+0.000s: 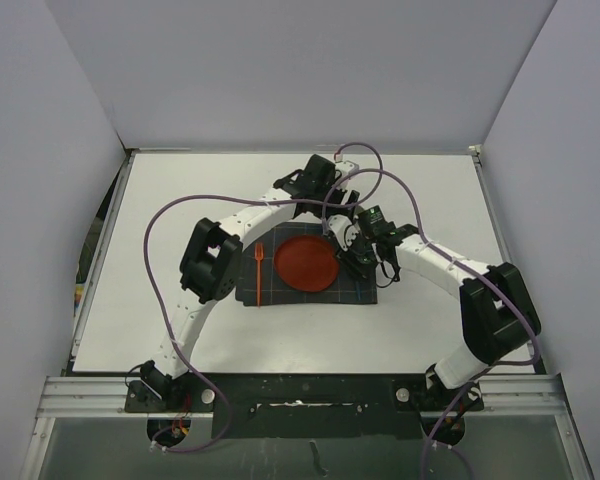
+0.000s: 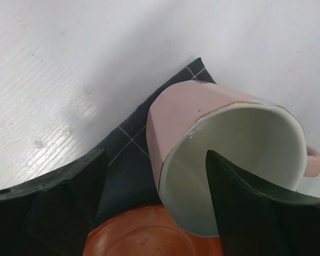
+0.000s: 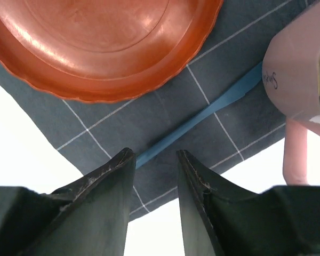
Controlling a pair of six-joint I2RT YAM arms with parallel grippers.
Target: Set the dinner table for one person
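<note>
A red plate point(image 1: 305, 262) lies on a dark checked placemat point(image 1: 280, 293), with an orange fork point(image 1: 259, 275) at its left. In the left wrist view a pink mug point(image 2: 186, 106) stands upright by the plate, its open mouth facing up; my left gripper is open over it, one finger before the mouth. A blue knife point(image 3: 200, 117) lies right of the plate, under my right gripper, whose fingers are parted near the handle. The mug point(image 3: 293, 69) also shows in the right wrist view. The top view mostly hides mug and knife beneath the arms.
The white table point(image 1: 150, 270) is clear at the left, front and back right around the placemat. Both arms are close together above the mat's right side, their cables arching over it.
</note>
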